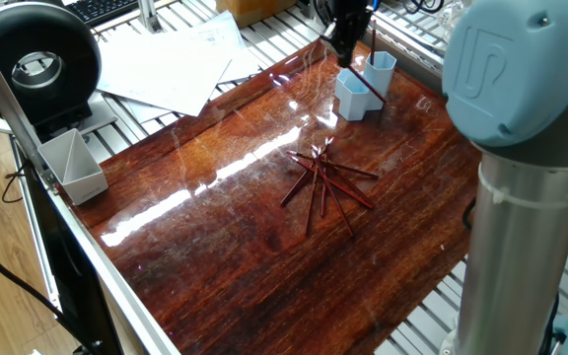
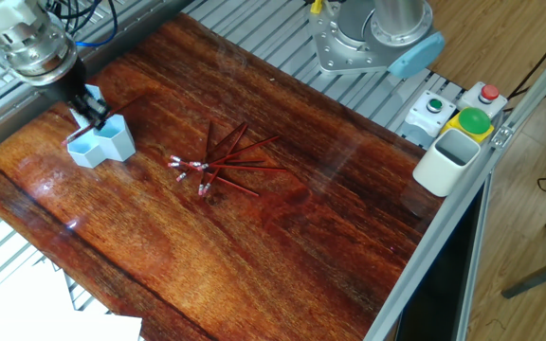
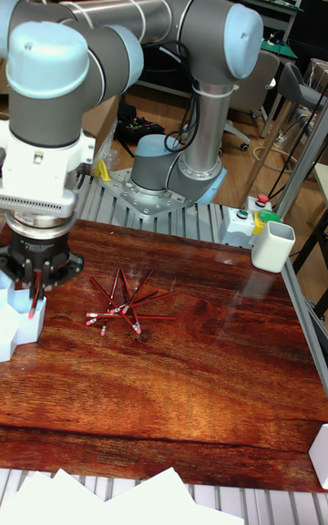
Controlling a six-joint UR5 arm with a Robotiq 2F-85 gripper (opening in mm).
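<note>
My gripper (image 2: 97, 119) is shut on a dark red pencil (image 2: 131, 103), just above the light blue hexagonal cups (image 2: 116, 139). This pencil is tilted; in exterior view 1 the held pencil (image 1: 371, 89) slants down to the right across the cups (image 1: 352, 99). Another pencil (image 1: 373, 41) stands upright in the rear cup. On the table lies a crossed heap of several red pencils (image 2: 218, 163), pale ends gathered together. In exterior view 3 the gripper (image 3: 36, 282) is at the left, partly hiding the cups (image 3: 29, 329).
A white holder (image 2: 434, 170) stands at the table's edge beside the button boxes (image 2: 472, 121). Another white container (image 1: 74, 168) is at the opposite corner, near paper sheets (image 1: 166, 74). Much of the wooden tabletop (image 1: 205, 256) is bare.
</note>
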